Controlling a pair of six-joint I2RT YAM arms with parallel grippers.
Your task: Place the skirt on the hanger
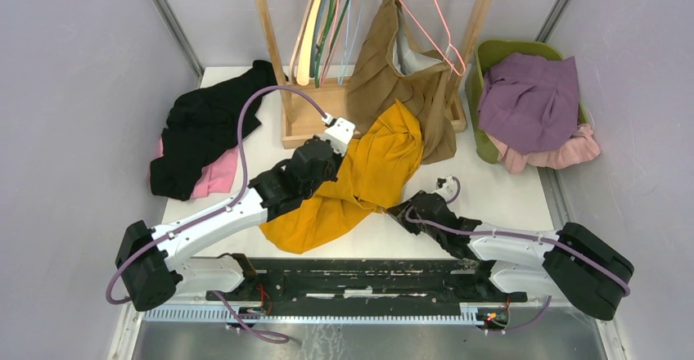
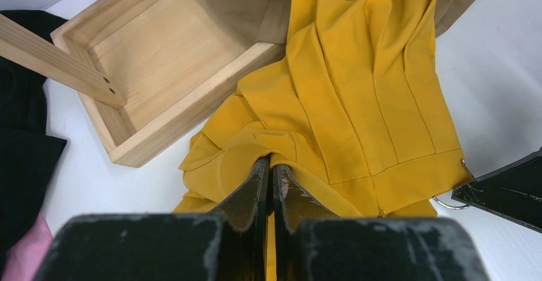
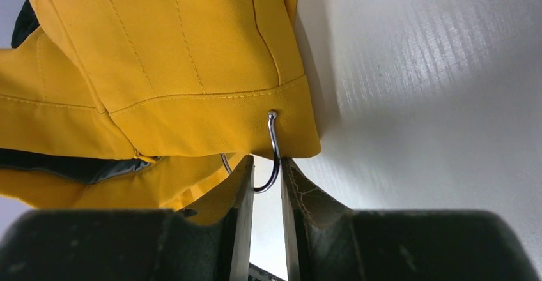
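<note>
A mustard skirt [image 1: 372, 172] lies rumpled on the white table. My left gripper is shut on its fabric. A silver hook [image 3: 273, 140], its bend passing behind my finger, is at the skirt's band in the right wrist view. My right gripper is low at this edge, fingertips slightly apart at the hook; whether it holds anything is unclear. Several hangers [image 1: 304, 53] hang on the wooden rack, and a pink hanger [image 1: 426, 29] hangs at its right beside a brown skirt [image 1: 376, 45].
A wooden tray [image 1: 315, 114] forms the rack's base. Black cloth [image 1: 205, 123] over pink cloth [image 1: 217, 172] lies at left. A green bin [image 1: 488, 57] with purple cloth [image 1: 530, 102] stands at right. Bare table lies right of the mustard skirt.
</note>
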